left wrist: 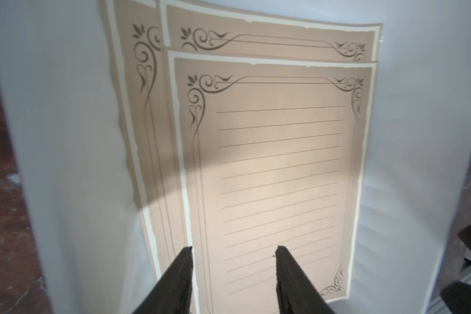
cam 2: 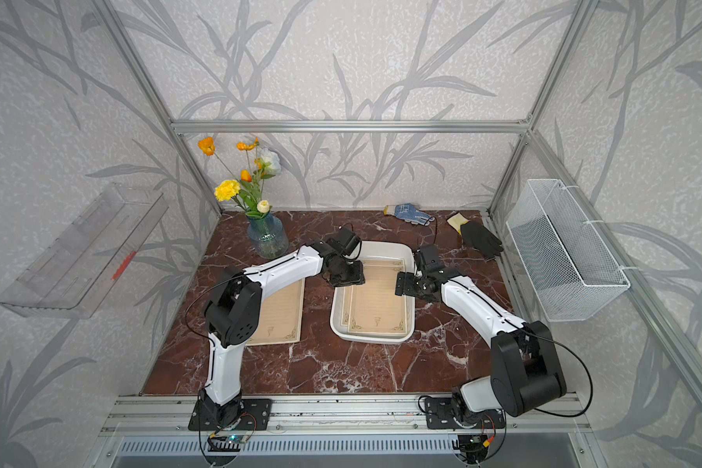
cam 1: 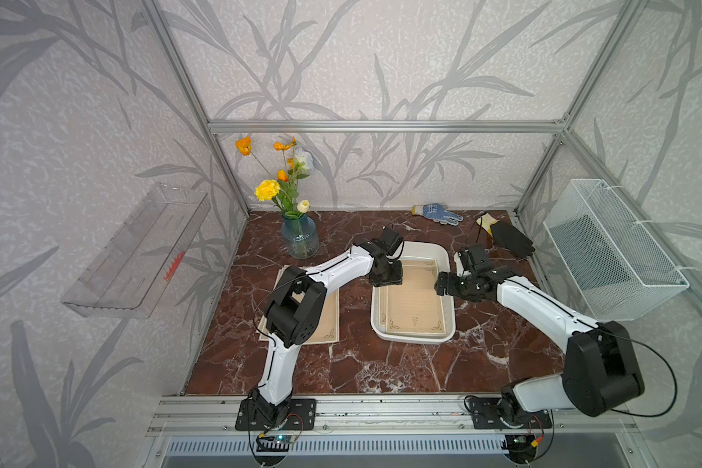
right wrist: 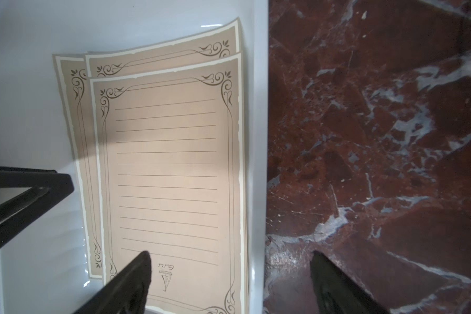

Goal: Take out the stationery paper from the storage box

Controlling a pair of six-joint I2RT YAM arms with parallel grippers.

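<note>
Several sheets of tan lined stationery paper [cam 1: 413, 300] with scroll-decorated corners lie overlapping in the white storage box [cam 1: 411, 338]. Over the box's left part, my left gripper stands part open above the top sheet [left wrist: 282, 172], with nothing between its fingers. My right gripper is open at the box's right wall [right wrist: 259, 157]; one fingertip shows over the paper [right wrist: 167, 167], the other over the bare table. More tan paper [cam 2: 280, 316] lies on the table left of the box, partly covered by the left arm.
A blue glass vase with flowers [cam 1: 298, 236] stands at the back left. Gloves [cam 1: 442, 214] lie along the back edge, with a dark pair [cam 1: 511, 238] at the back right. The dark red table [cam 1: 366, 374] is clear in front of the box.
</note>
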